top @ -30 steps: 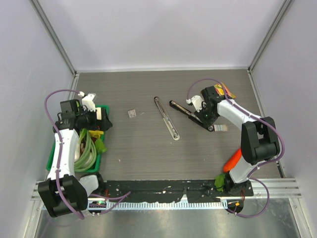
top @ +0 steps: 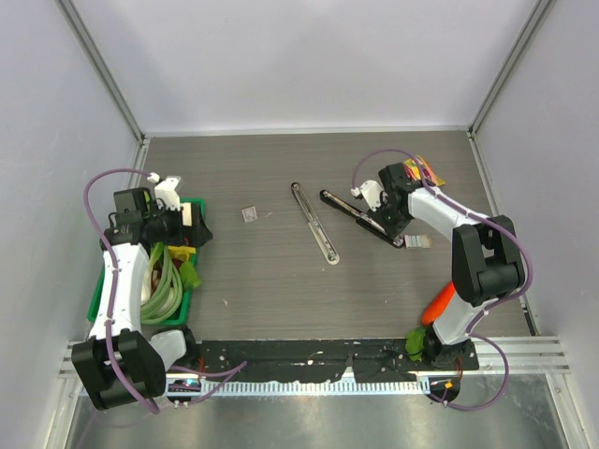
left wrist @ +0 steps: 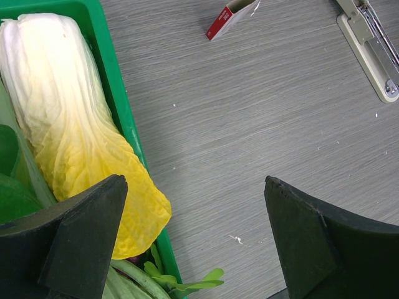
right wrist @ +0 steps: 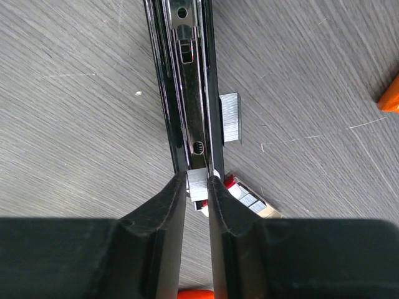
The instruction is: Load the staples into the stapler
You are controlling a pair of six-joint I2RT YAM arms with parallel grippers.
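The black stapler (right wrist: pixel 192 81) lies opened out flat, its metal channel showing in the right wrist view. My right gripper is shut on a short strip of staples (right wrist: pixel 197 180), held over the near end of the channel; whether it touches the channel I cannot tell. Another staple strip (right wrist: pixel 230 117) lies on the table against the stapler's right side. A second stapler (top: pixel 314 223), pale and opened out, rests mid-table. Over the green basket, my left gripper stands open and empty. A small red and white box (left wrist: pixel 232 17) is on the table.
The green basket (left wrist: pixel 118 81) holds a cabbage (left wrist: pixel 68 93) and other vegetables. Beside the right arm are a carrot (top: pixel 438 304) and a yellow-red packet (top: pixel 426 170). More staple strips (top: pixel 417 241) lie by the stapler's end. Bare table spans the centre-left.
Both arms and the staplers look almost the same in the top view. The right arm's elbow has shifted very slightly.
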